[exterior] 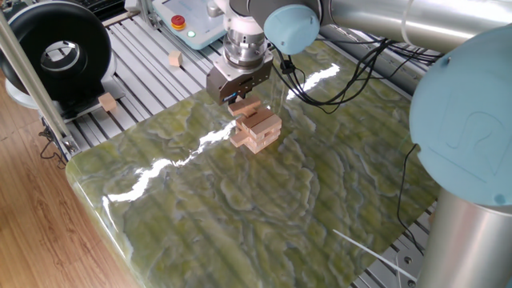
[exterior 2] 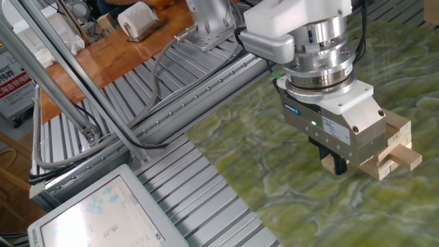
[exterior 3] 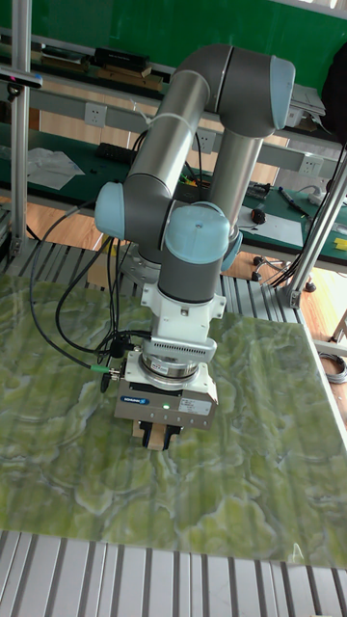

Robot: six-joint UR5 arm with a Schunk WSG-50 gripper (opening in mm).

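Observation:
A small stack of wooden blocks [exterior: 262, 133] stands on the green marbled mat, with one block jutting out low on its side. My gripper [exterior 3: 156, 437] points down at the stack's edge. In exterior view 3, black fingers [exterior 3: 141, 432] flank the end of a wooden block [exterior 3: 156, 441], and the fingers look shut on it. That same block [exterior: 245, 106] appears at the stack's upper far side in exterior view 1, partly under the gripper body. In exterior view 2 the gripper body hides much of the stack [exterior 2: 396, 137]; whether the gripped block still touches the stack cannot be told.
Loose wooden blocks lie on the slatted table, one [exterior: 175, 58] near the pendant [exterior: 192, 24] and another [exterior: 107, 102] by the black ring [exterior: 60, 56]. Dark cables [exterior: 344, 88] hang beside the arm. Most of the mat [exterior: 264, 216] is bare.

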